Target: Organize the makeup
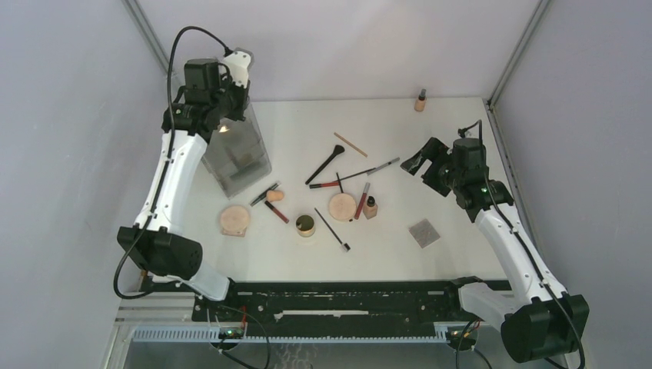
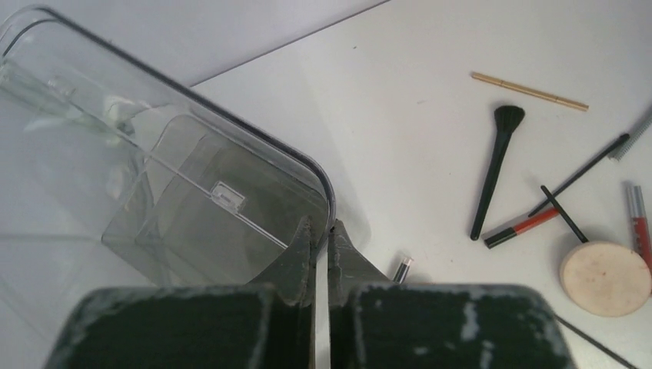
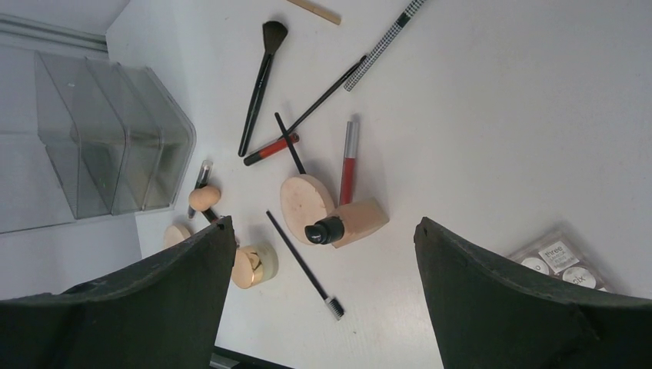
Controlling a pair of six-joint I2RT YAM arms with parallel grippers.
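Observation:
A clear organizer (image 1: 242, 154) with compartments stands at the back left; in the left wrist view its rim (image 2: 254, 131) meets the fingertips of my shut left gripper. My right gripper is open above the table's right side, holding nothing. Makeup lies loose mid-table: a fan brush (image 1: 324, 163), thin pencils and brushes, red lip tubes (image 1: 361, 200), a round compact (image 1: 343, 206), a foundation bottle (image 1: 370, 209), a jar (image 1: 305, 227), a sponge (image 1: 274, 196), another compact (image 1: 235, 219) and a square palette (image 1: 424, 233).
A second foundation bottle (image 1: 420, 100) stands at the back right edge. The table (image 1: 392, 254) has free room along the front and right. Walls border the back and sides.

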